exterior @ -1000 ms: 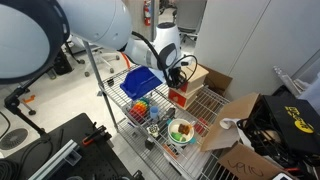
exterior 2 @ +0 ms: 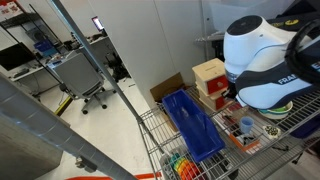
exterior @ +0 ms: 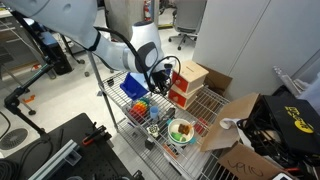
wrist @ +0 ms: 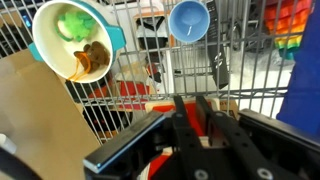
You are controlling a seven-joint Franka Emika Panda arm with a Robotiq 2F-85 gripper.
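Observation:
My gripper points down at the rack in the wrist view, its fingers parted by a gap with nothing held between them. Red-and-white boxes [wrist: 158, 106] lie beyond and beneath the fingers. In exterior view 1 the gripper [exterior: 157, 88] hangs above the wire rack, left of the stacked boxes [exterior: 188, 78]. A light blue cup [wrist: 188, 20] stands at the top of the wrist view. To its left is a teal-rimmed white bowl [wrist: 60, 45] holding green, orange and brown items.
A blue bin [exterior 2: 192, 125] sits at the rack's left side, with colourful blocks [exterior 2: 184, 167] in front of it. An open cardboard box [exterior: 240, 150] and a black case [exterior: 290, 125] occupy the right end. Bare wire shows between the bowl and boxes.
In exterior view 1 the arm has swung left and toward the camera, away from the stacked boxes. The objects on the rack look unmoved.

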